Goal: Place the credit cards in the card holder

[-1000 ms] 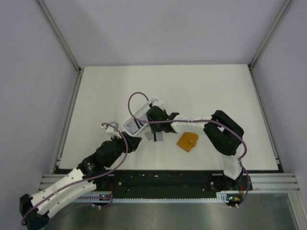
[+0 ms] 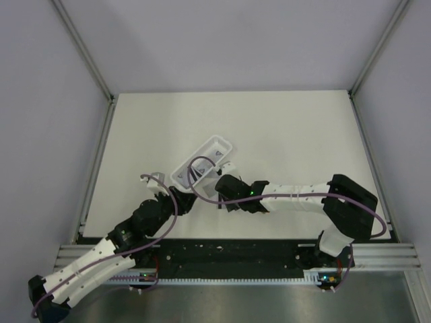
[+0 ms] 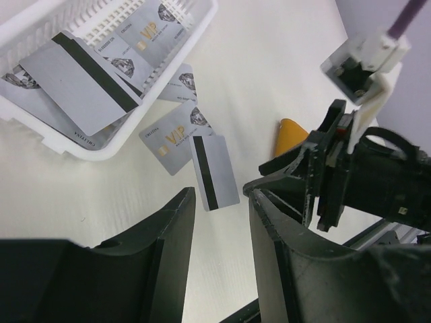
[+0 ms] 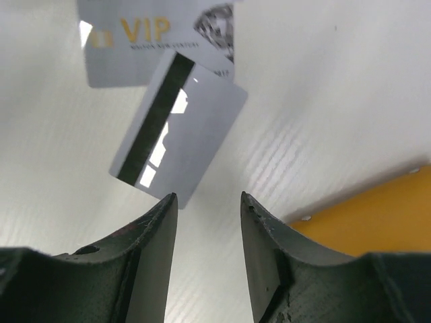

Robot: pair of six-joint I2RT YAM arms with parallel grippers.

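Note:
A grey card with a black stripe lies flat on the table in the left wrist view. It partly overlaps a silver VIP card, and another card pokes out beside the white basket. The orange card holder is at the right in the right wrist view; from above, the right arm covers most of it. My right gripper hovers at the striped card's near corner, fingers apart, holding nothing. My left gripper is held back on the near side of the cards, also open and empty.
A white basket holding several cards stands behind the grippers, close to the loose cards. The right arm spans the table's right front. The back and far right of the table are clear.
My right gripper has come away from the basket toward the table's front and slightly right. Its arm now covers the orange holder in the top view. The left arm has stayed put.

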